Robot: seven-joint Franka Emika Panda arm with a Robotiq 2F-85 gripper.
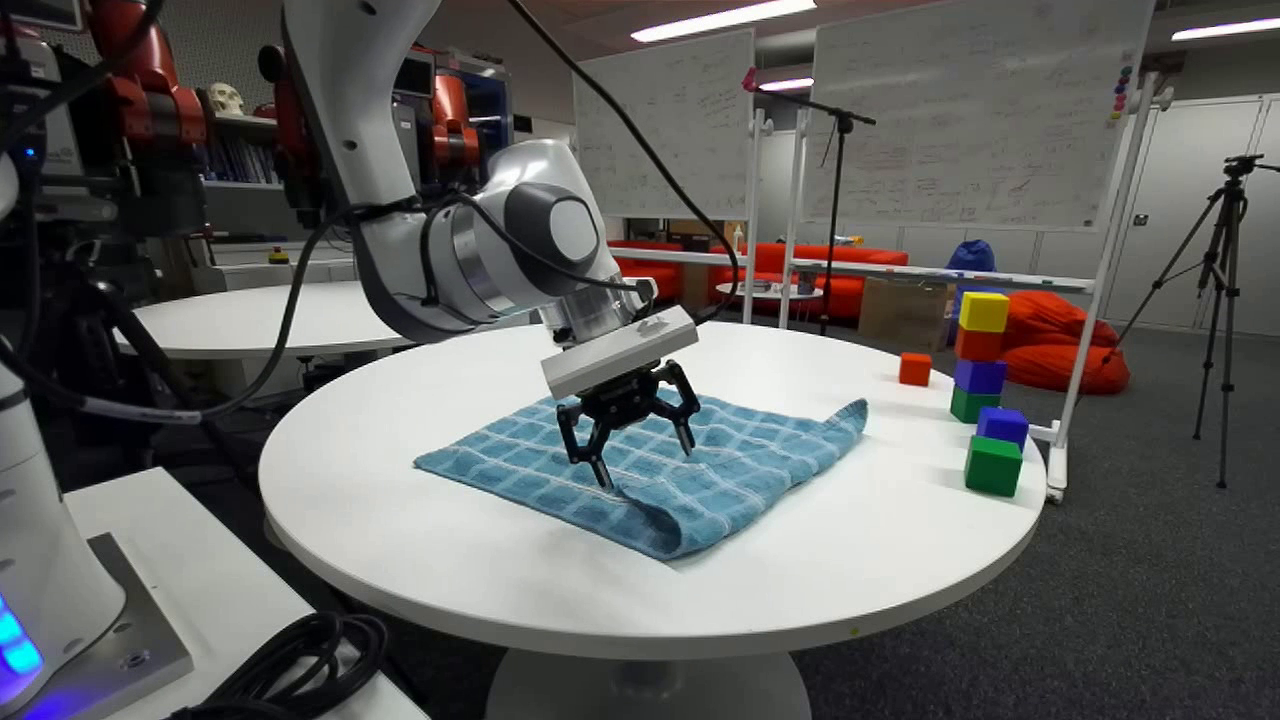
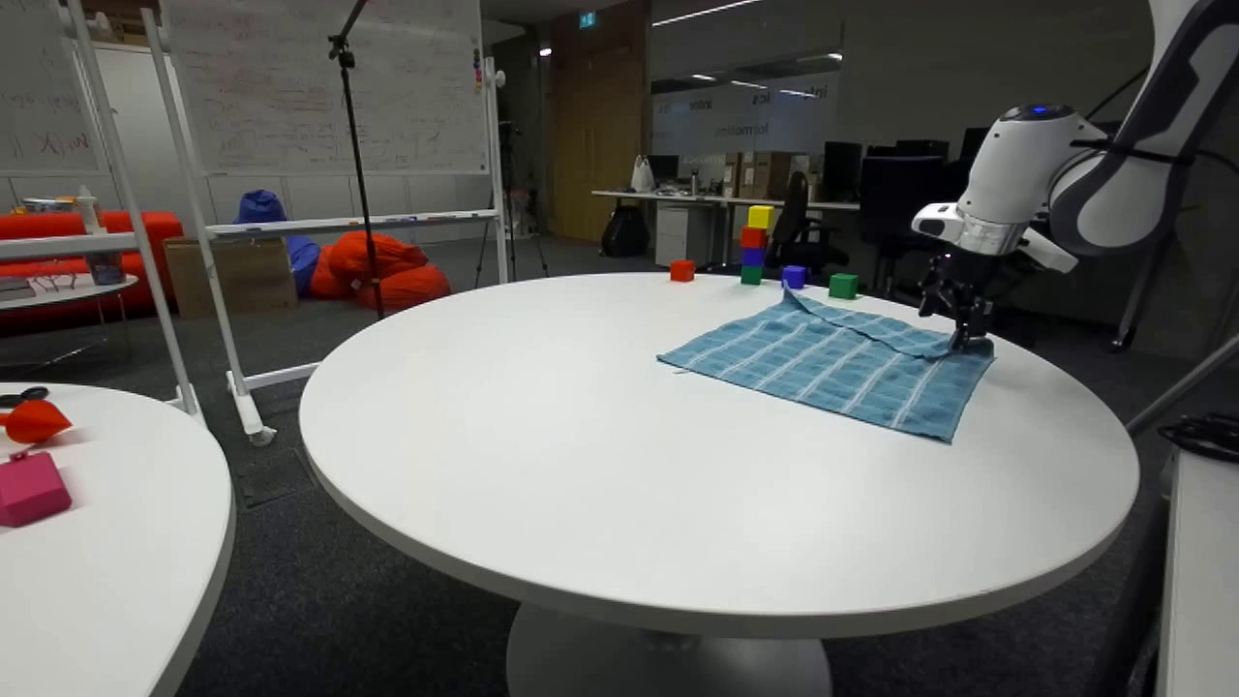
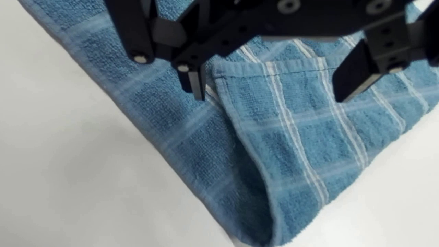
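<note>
A blue checked towel (image 1: 744, 462) lies on the round white table, one side folded over onto the rest. In the wrist view the folded flap (image 3: 288, 123) ends in a hemmed corner, and a rounded hollow fold opens at the bottom. My gripper (image 1: 648, 462) stands open over the towel, tilted, its fingers wide apart. From the wrist, one finger (image 3: 196, 84) shows just left of the flap's corner and the other is above the flap; nothing is gripped. In the second exterior view the gripper (image 2: 954, 331) is at the towel's far right corner.
Toward the table's edge stand a block stack (image 1: 980, 360), a red block (image 1: 914, 368), a blue block (image 1: 1003, 425) and a green block (image 1: 993, 466). The white tabletop (image 2: 523, 430) is clear across a wide area beside the towel.
</note>
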